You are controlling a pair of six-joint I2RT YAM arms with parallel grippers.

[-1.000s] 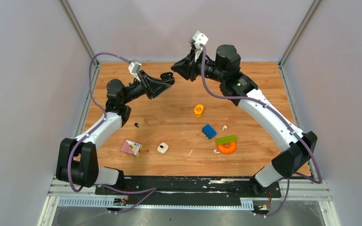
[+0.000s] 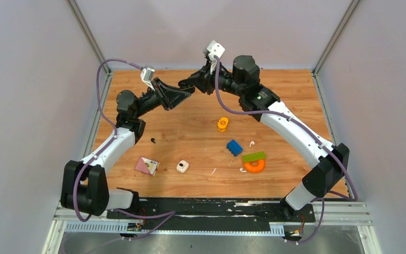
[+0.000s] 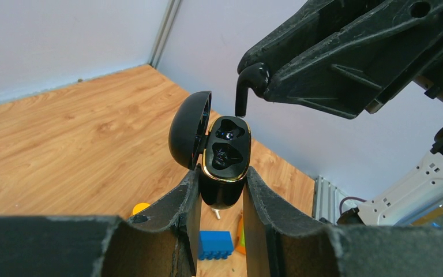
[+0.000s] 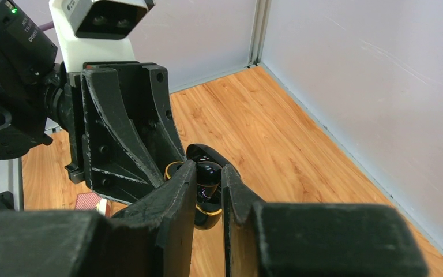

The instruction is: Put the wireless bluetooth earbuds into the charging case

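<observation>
The open black charging case (image 3: 225, 156), gold-rimmed with two dark recesses, is held upright by my left gripper, shut on its base. A black earbud (image 3: 243, 95), stem down, is held in my right gripper, just above the case's upper recess. In the right wrist view the earbud (image 4: 207, 172) sits between the shut fingertips in front of the case; whether it touches the case I cannot tell. In the top view both grippers meet high at the back centre.
A white case (image 2: 182, 166), card box (image 2: 146, 165), small black piece (image 2: 153, 140), yellow toy (image 2: 222, 124), blue brick (image 2: 234, 147), green block (image 2: 253, 157), orange ring (image 2: 254, 168) and small white pieces lie on the table, whose back left is clear.
My right gripper has moved leftward and slightly down, closing in on the case. The left arm has shifted very slightly to the left; the table items are unchanged.
</observation>
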